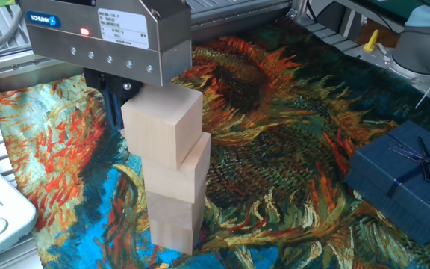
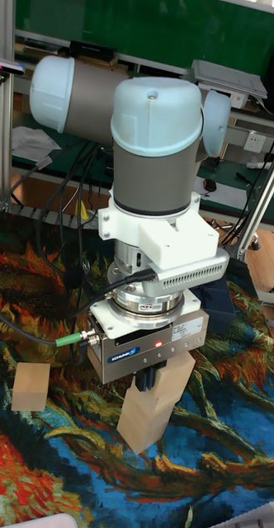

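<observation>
Wooden blocks stand in a tower on the painted cloth, its top block [image 1: 161, 123] jutting out past the block [image 1: 176, 175] under it. The lower blocks [image 1: 172, 213] look roughly aligned. In exterior view 2, my gripper [image 1: 114, 104] hangs at the tower's upper left, its black fingers beside and partly behind the top block. Exterior view 3 shows the same gripper [image 2: 148, 379] against the near side of the tower [image 2: 153, 412]. Its fingers are close together at the middle of the body, shut, with nothing visible between them. Whether they touch the top block is unclear.
A loose wooden block [image 2: 30, 385] lies on the cloth, apart from the tower. A dark blue gift box [image 1: 405, 179] sits to the right in exterior view 2, with clear cloth [image 1: 275, 164] between it and the tower. A white device [image 1: 2, 198] occupies the left edge.
</observation>
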